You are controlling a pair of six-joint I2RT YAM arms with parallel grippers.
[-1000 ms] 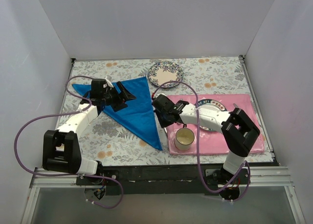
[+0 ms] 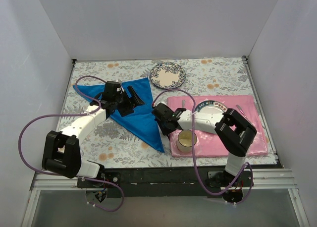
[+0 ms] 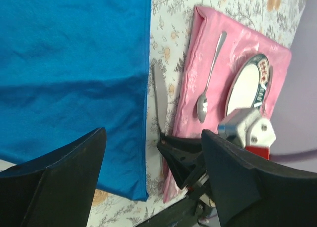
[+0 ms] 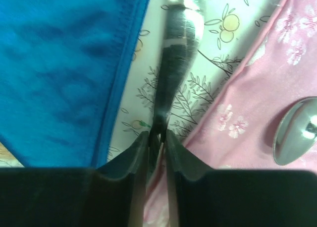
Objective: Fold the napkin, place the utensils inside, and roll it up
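Observation:
A blue napkin [image 2: 136, 125] lies diagonally left of centre, with a knife [image 3: 160, 95] on the flowered cloth along its right edge. My right gripper is low over the knife's handle, fingertips close on either side of it; whether they grip it I cannot tell. My left gripper [image 2: 134, 98] is open above the napkin, empty. A spoon [image 3: 202, 105] lies on the pink napkin [image 2: 223, 147], just right of the knife.
A rimmed plate [image 2: 210, 108] and a cream mug [image 2: 184, 142] sit on the pink cloth. A patterned plate [image 2: 167, 76] stands at the back centre. Free cloth shows at front left.
My left arm has moved rightward over the blue napkin. My right gripper has come down and toward the front onto the knife.

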